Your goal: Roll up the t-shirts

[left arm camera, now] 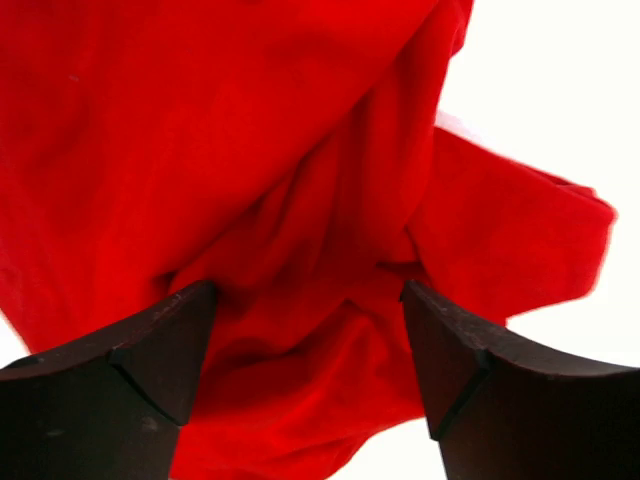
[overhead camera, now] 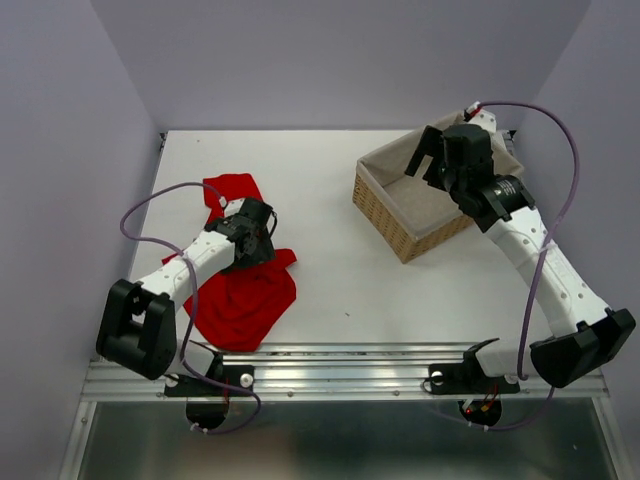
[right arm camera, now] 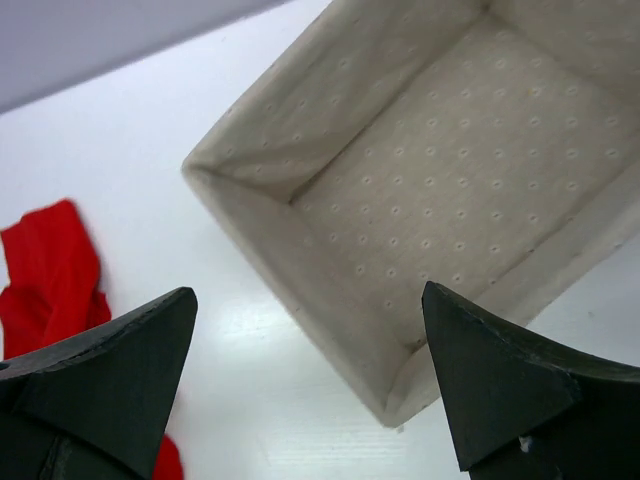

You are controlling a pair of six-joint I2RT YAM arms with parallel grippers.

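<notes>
A crumpled red T-shirt [overhead camera: 240,305] lies on the white table at the left, filling most of the left wrist view [left arm camera: 270,120]. My left gripper [overhead camera: 255,240] is down over its middle, fingers parted with folds of red cloth [left arm camera: 310,300] between and beneath the fingers; whether it touches the cloth is unclear. My right gripper [overhead camera: 430,155] stands open, raised above the wicker basket at the right, with nothing between its fingers.
The lined basket [overhead camera: 395,225] looks empty from above, its floor [right arm camera: 440,180] bare in the right wrist view. The table [overhead camera: 335,300] is clear between shirt and basket. Side walls flank both arms.
</notes>
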